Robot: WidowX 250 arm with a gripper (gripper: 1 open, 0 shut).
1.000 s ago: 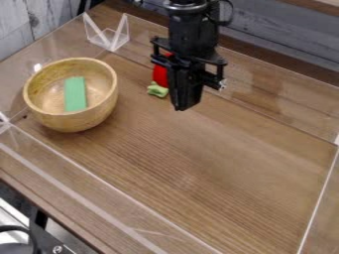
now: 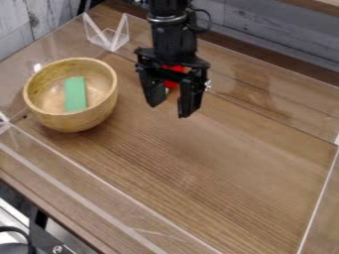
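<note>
The black robot arm reaches down from the top centre, and its gripper (image 2: pixel 171 83) hangs open over the middle of the wooden table. Directly behind and partly under it, a red object (image 2: pixel 173 71) shows in small part; the arm hides the rest. At the left, a wooden bowl (image 2: pixel 102 104) holds a green block (image 2: pixel 74 93).
The wooden table (image 2: pixel 219 184) is clear across the front and right. A clear, wire-like object (image 2: pixel 109 30) stands at the back left. A pale wall runs along the back, and the table's edge lies at the lower left.
The gripper has moved to the left and opened, now covering part of the red object. A small green item seen beside the red object earlier is now hidden behind the arm.
</note>
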